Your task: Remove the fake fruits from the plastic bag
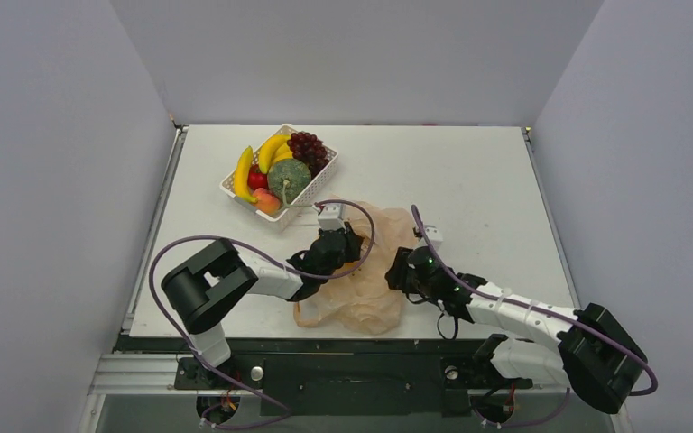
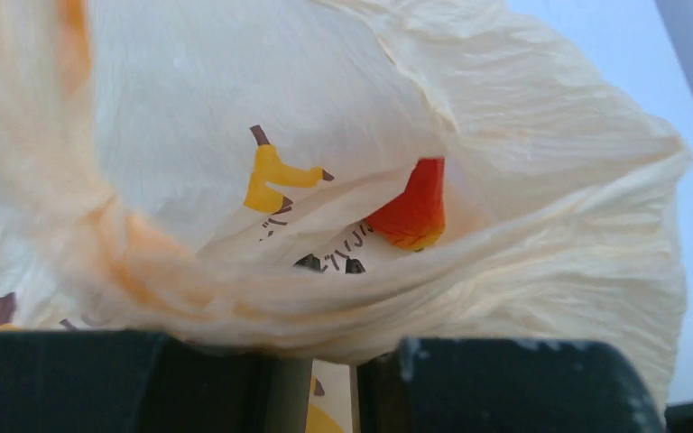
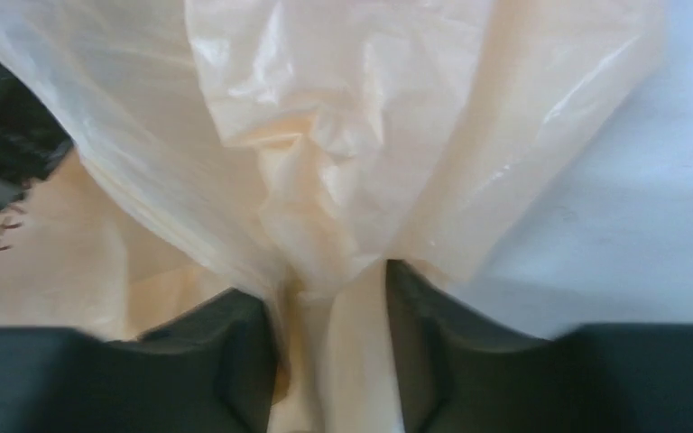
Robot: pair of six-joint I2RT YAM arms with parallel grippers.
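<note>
The crumpled, pale peach plastic bag (image 1: pixel 365 311) lies under and between both grippers, its mouth spread in the left wrist view. Inside that mouth shows a red patch with a yellow lower edge (image 2: pixel 424 212); whether it is a fruit or print is unclear. My left gripper is part open at the mouth, a band of bag crossing its fingers and only the dark tips showing beyond. At the bag's right side, my right gripper stands part open, with a gathered fold of plastic (image 3: pixel 307 343) running between its fingers.
Behind the bag, a white basket (image 1: pixel 291 222) holds yellow bananas (image 1: pixel 244 176), dark grapes (image 1: pixel 307 147), a green pumpkin (image 1: pixel 289 176) and other fruit. The table's back right (image 1: pixel 442 171) is clear.
</note>
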